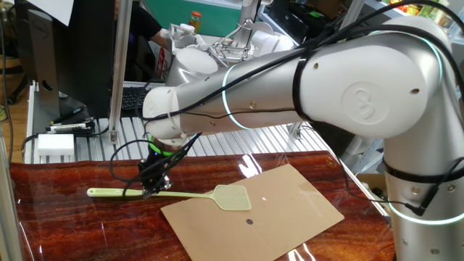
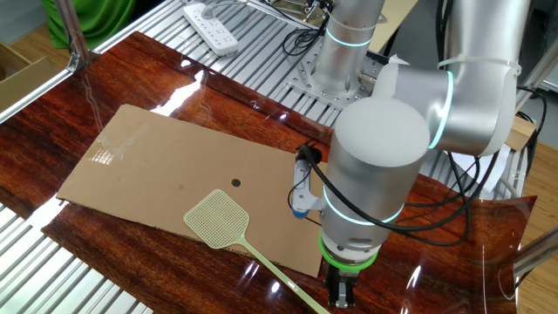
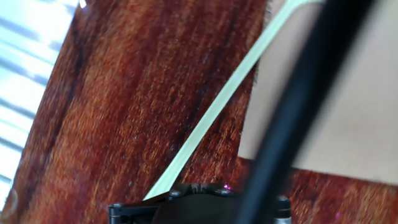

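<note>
A pale green fly swatter (image 1: 232, 197) lies with its mesh head on the cardboard sheet (image 1: 290, 217) and its long handle across the dark wooden tabletop. My gripper (image 1: 151, 193) is low over that handle, left of the head. From the other side, the gripper (image 2: 341, 302) points down near the lower edge, close to the swatter's handle (image 2: 277, 272). In the wrist view the handle (image 3: 205, 124) runs diagonally down and passes behind the gripper's dark body (image 3: 199, 208). The fingertips are hidden there, so neither how far the gripper is open nor any contact can be made out.
A small dark disc (image 2: 235, 183) sits on the cardboard. Beyond the glossy wooden surface is a ribbed metal table, carrying a white box (image 1: 56, 144) and a power strip (image 2: 210, 30). A blurred black cable (image 3: 298, 106) crosses the wrist view. Bare wood surrounds the handle.
</note>
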